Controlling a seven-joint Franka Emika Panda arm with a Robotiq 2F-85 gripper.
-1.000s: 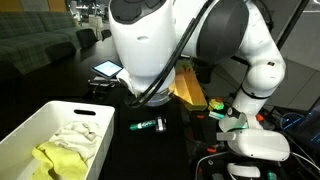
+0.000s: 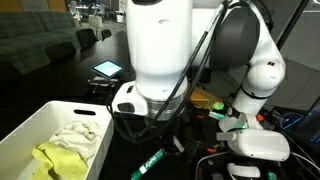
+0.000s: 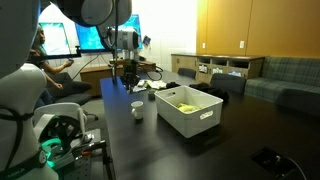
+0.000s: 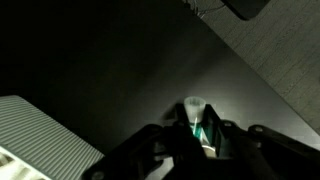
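A green and white marker-like tube is held tilted below the arm in exterior view 1, low in the picture. Its pale end pokes out from between the dark fingers in the wrist view. My gripper is shut on this tube. Most of the grip is blocked by the arm's white body in exterior view 1. In exterior view 2 the gripper cannot be made out clearly.
To the left is a white open bin holding a yellow cloth and a whitish cloth. A white mug stands near the bin on the dark table. A tablet lies farther back.
The tube has moved down the picture in exterior view 1, toward the near side, and now slants more steeply. The arm has come down and nearer with it.
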